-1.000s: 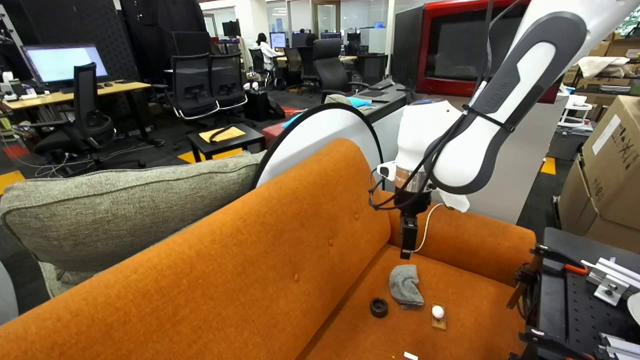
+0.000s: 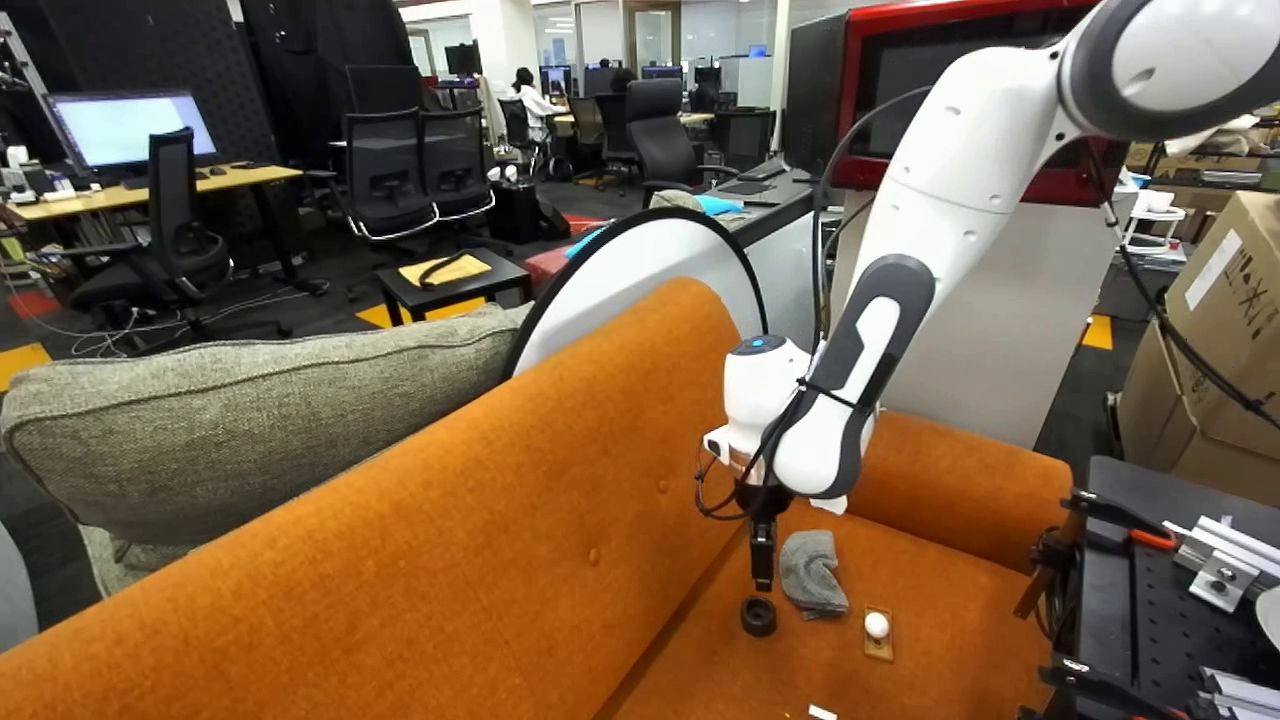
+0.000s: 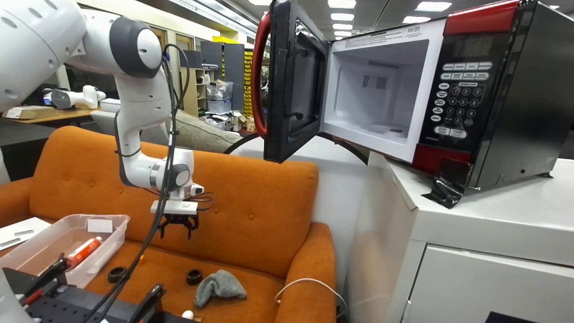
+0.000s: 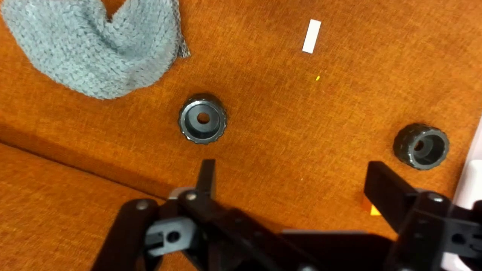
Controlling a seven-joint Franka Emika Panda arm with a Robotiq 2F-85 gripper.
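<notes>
My gripper is open above the orange sofa seat, its two dark fingers wide apart and nothing between them. In the wrist view a black ring-like wheel (image 4: 203, 119) lies ahead of the left finger. A second black wheel (image 4: 421, 146) rests at the right, beyond the right finger. The grey cloth (image 4: 97, 47) lies crumpled at upper left. Partly hidden by the right finger is a small orange and yellow piece (image 4: 374, 210). From outside, the gripper (image 3: 178, 232) hangs over the seat in front of the backrest.
A clear bin (image 3: 115, 239) holding an orange-red tube (image 3: 85, 251) stands on the seat. A white ball (image 2: 877, 625) sits on a small brown tray (image 2: 879, 649). The microwave (image 3: 371, 91) has its door open. A dark rail table (image 2: 1110, 600) borders the sofa's front.
The gripper now hangs lower in exterior view 1, near the first wheel. The cloth, wheel and ball have stayed put.
</notes>
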